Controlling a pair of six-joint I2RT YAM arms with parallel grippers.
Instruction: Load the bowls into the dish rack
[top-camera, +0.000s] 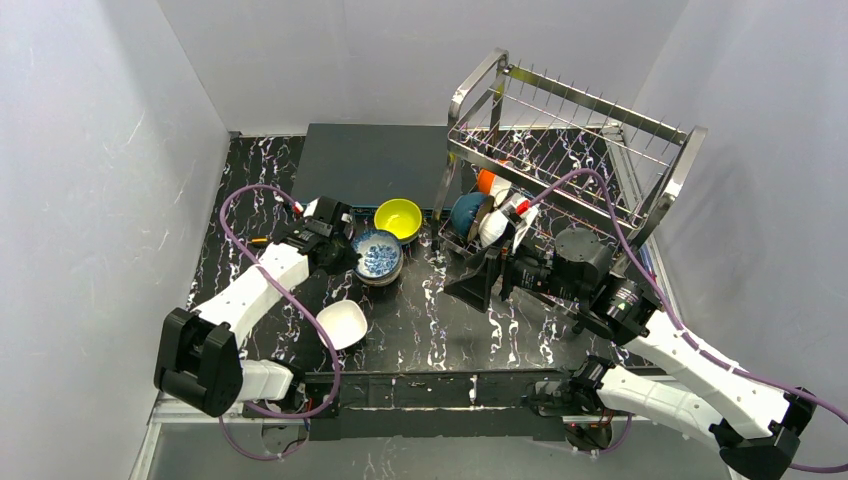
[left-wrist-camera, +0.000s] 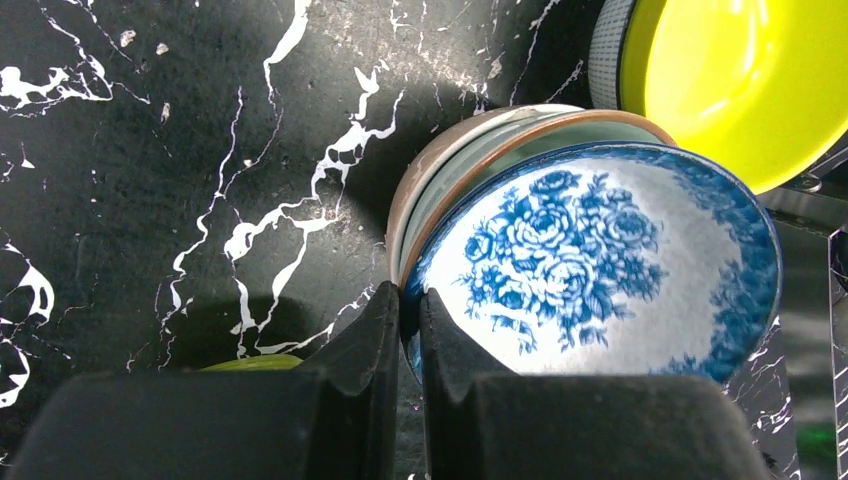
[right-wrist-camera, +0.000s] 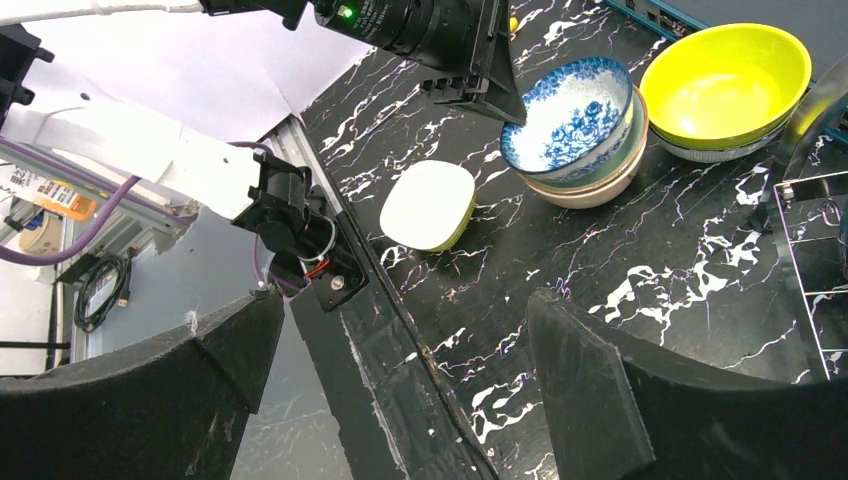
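My left gripper is shut on the near rim of the blue floral bowl (left-wrist-camera: 570, 260), which tilts atop stacked bowls (left-wrist-camera: 450, 150). Behind that stack in the top view sits a yellow bowl (top-camera: 398, 218); a white square bowl (top-camera: 341, 324) lies toward the front. The metal dish rack (top-camera: 680, 170) stands at the right, with blue, white and orange pieces in its lower level. My right gripper is open beside the rack, high over the counter, with nothing between its fingers.
A dark grey board (top-camera: 370, 160) lies at the back. The marble counter (top-camera: 430, 340) is clear at the front middle, below my right gripper. Walls close in on both sides and behind.
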